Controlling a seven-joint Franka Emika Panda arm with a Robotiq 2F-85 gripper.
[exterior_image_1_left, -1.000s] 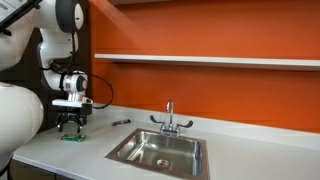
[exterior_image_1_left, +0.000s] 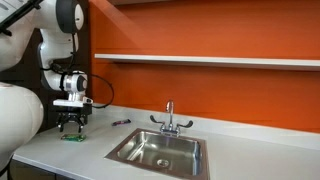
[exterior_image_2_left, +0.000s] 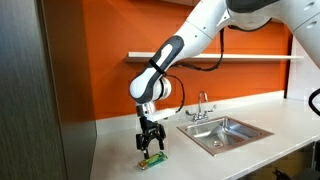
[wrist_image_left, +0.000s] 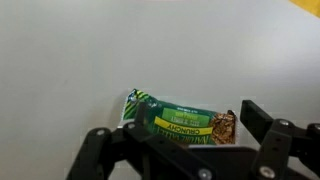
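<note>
A small green packet (wrist_image_left: 180, 120) with yellow and brown printing lies flat on the white counter in the wrist view. My gripper hangs right above it, its two black fingers (wrist_image_left: 257, 118) spread apart, one near each end of the packet. The near edge of the packet is hidden behind the gripper's body. In exterior view 2 the packet (exterior_image_2_left: 152, 161) shows on the counter just beneath the gripper (exterior_image_2_left: 151, 151), and in exterior view 1 the packet (exterior_image_1_left: 73, 138) is at the left end of the counter.
A steel sink (exterior_image_1_left: 160, 152) with a faucet (exterior_image_1_left: 170, 118) is set into the counter to the right. A dark, slim object (exterior_image_1_left: 122, 122) lies near the back wall. Something yellow (wrist_image_left: 309, 5) enters the wrist view's top right corner. Open counter surrounds the packet.
</note>
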